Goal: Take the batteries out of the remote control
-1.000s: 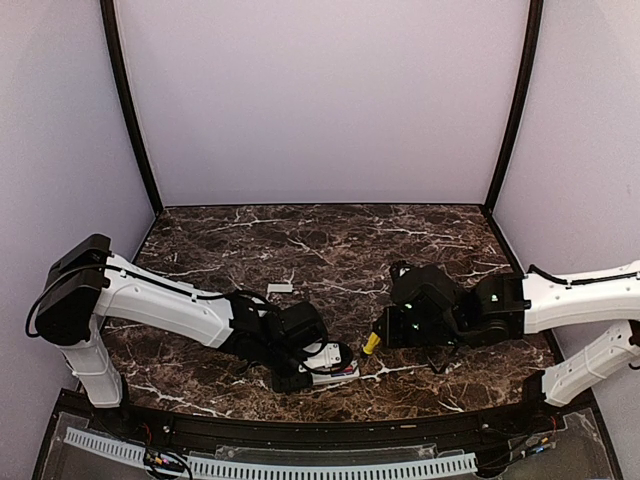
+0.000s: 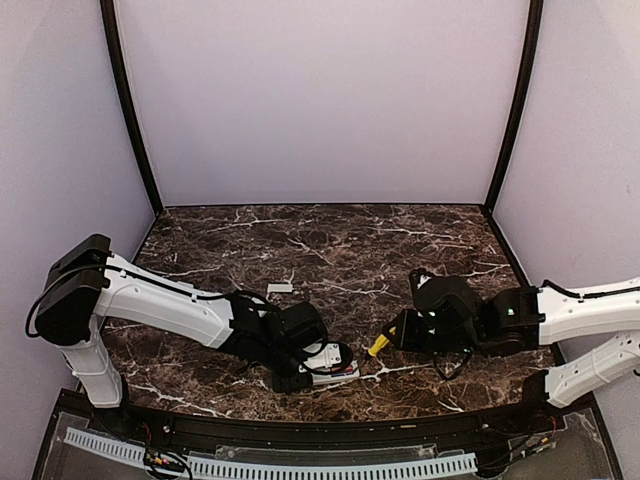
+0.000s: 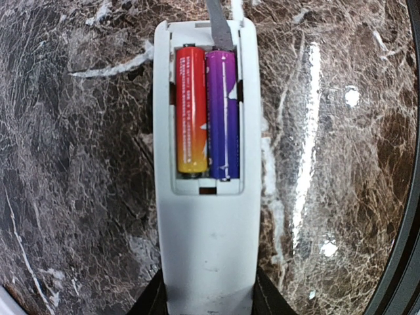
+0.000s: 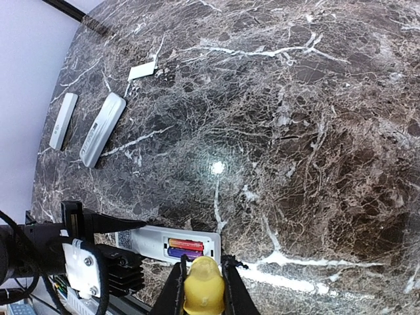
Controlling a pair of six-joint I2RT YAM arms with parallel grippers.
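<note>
In the left wrist view the white remote control (image 3: 209, 230) lies with its battery bay uncovered. Side by side in the bay sit a red-orange battery (image 3: 191, 111) and a purple battery (image 3: 222, 118). My left gripper is shut on the remote's lower end. From the top of that view a grey metal blade (image 3: 220, 26) reaches over the bay's end, its tip close to the purple battery's end; contact cannot be told. The blade belongs to a yellow-handled tool (image 4: 204, 289), on which my right gripper is shut, to the right of the remote in the top view (image 2: 379, 346).
Left in the right wrist view lie a larger white object (image 4: 103, 130), a slim white piece (image 4: 63, 121) and a small white cover (image 4: 142, 71). The marble table (image 4: 315, 164) is bare across its middle and right.
My right gripper, with the yellow tool, has shifted to the right and the tool leans over more. The left arm and the remote have stayed still.
</note>
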